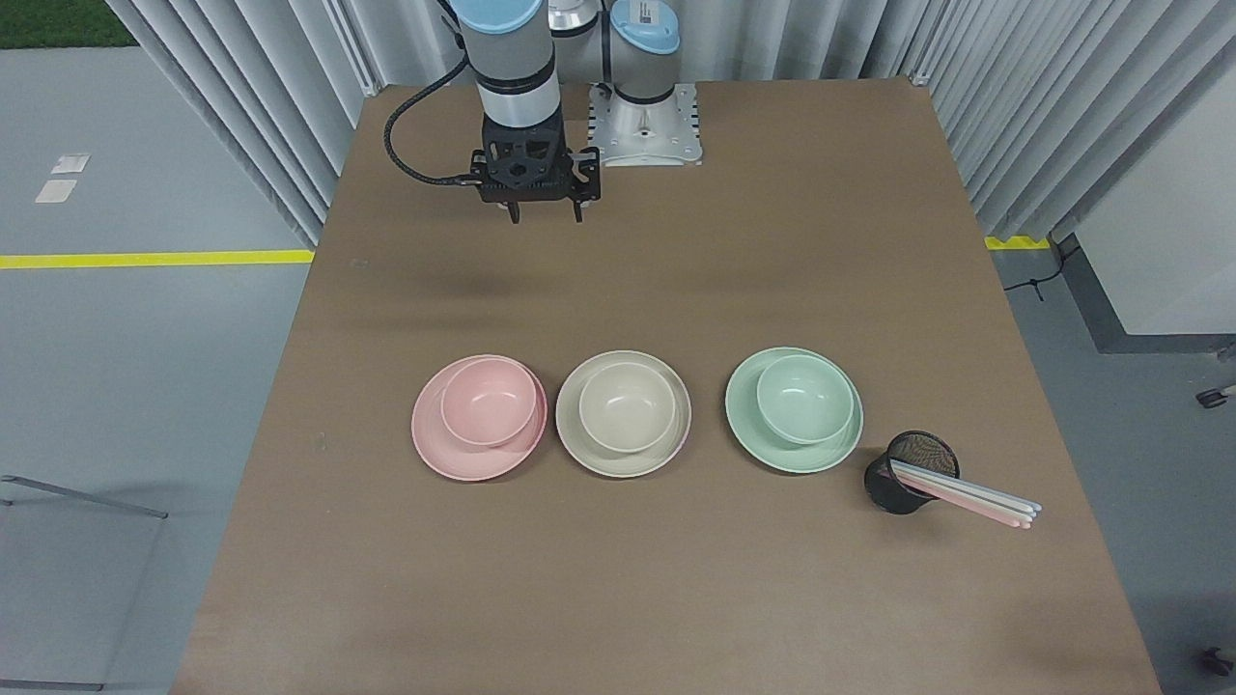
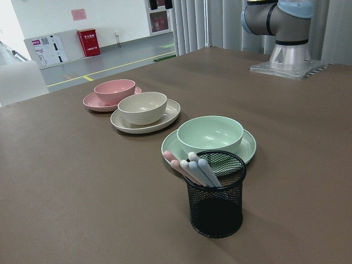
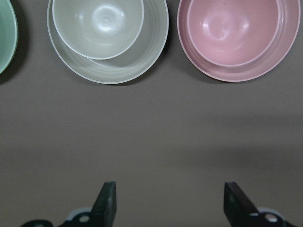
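Note:
Three bowls stand on matching plates across the table: a pink bowl (image 1: 488, 400) on a pink plate (image 1: 435, 442), a cream bowl (image 1: 627, 406) on a cream plate (image 1: 585, 453), and a green bowl (image 1: 804, 398) on a green plate (image 1: 753, 430). A black mesh holder (image 2: 216, 214) with several pink, white and pale blue sticks (image 1: 962, 492) stands beside the green plate. My gripper (image 1: 545, 215) hangs at the back of the table, apart from the dishes. In the wrist view its fingers are spread wide open with bare table between them.
The robot base (image 1: 643, 145) sits at the table's back edge (image 1: 811, 116). The part of the table in front of the dishes and holder and the area between my gripper and the dishes are clear.

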